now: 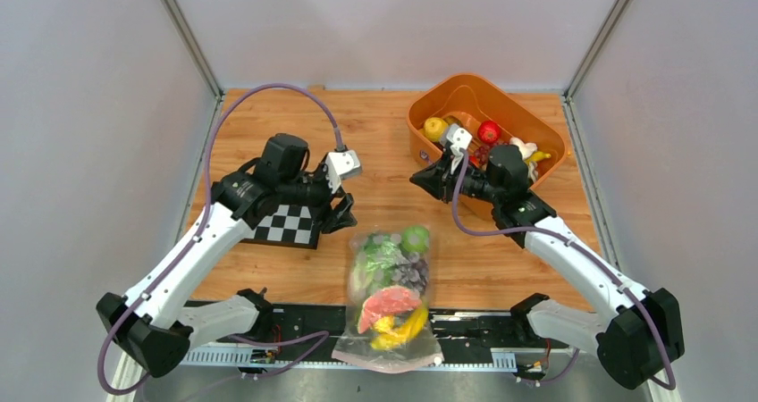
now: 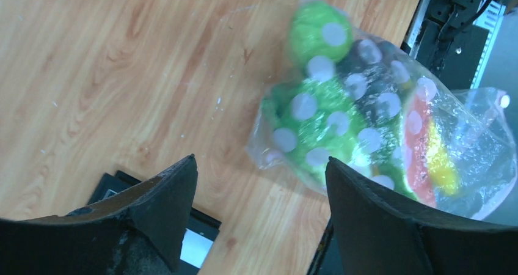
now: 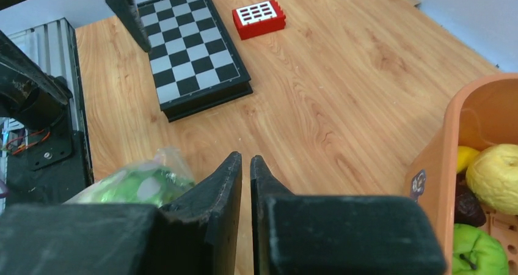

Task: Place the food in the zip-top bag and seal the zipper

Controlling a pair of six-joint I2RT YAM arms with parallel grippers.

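The clear zip bag (image 1: pixel 387 348) lies on its side with its mouth toward me, past the table's front edge and over the black rail. Through the plastic show green food, dark grapes, a pinkish-red slice (image 1: pixel 388 304) and yellow food (image 1: pixel 404 329). A white slider (image 2: pixel 504 100) sits at one corner of the mouth in the left wrist view. My left gripper (image 1: pixel 349 213) is open behind the bag's closed end, its fingers wide apart and empty. To the right, my right gripper has a narrow empty gap between its fingertips, clear of the bag.
An orange bin (image 1: pixel 527 116) with more toy food stands at the back right, beside the right arm. Left of the bag is a checkered board (image 1: pixel 288 227), with a red block (image 3: pixel 259 19) behind it. Table space at back centre is free.
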